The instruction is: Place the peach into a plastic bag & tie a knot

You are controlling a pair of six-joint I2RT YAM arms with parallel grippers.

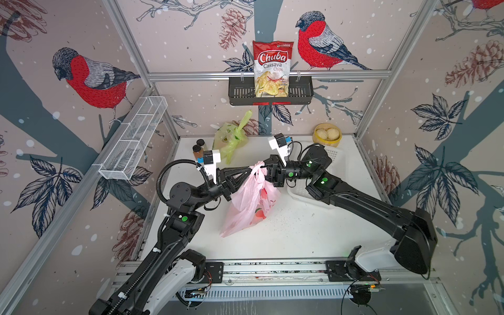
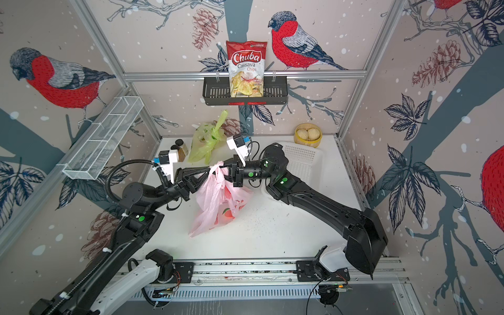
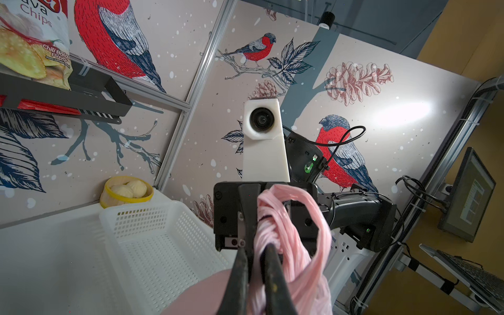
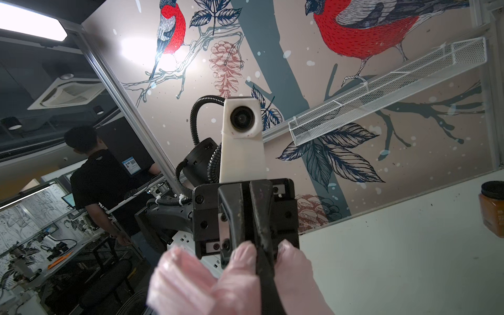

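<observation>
The pink plastic bag hangs over the table, its neck gathered and twisted between the two grippers. Low on it, a printed red fruit shows as a red-orange patch. My left gripper is shut on the bag, a pink strip pinched between its fingers. Facing it from the right, my right gripper is shut, with pink plastic looped around its fingers. Folds of the bag cover much of the fingertips in the right wrist view, so whether film lies between them is hidden.
Behind the arms lie a green bag and small bottles. A white basket sits right of centre, partly under the right arm, with a yellow-rimmed steamer behind it. The table front is clear.
</observation>
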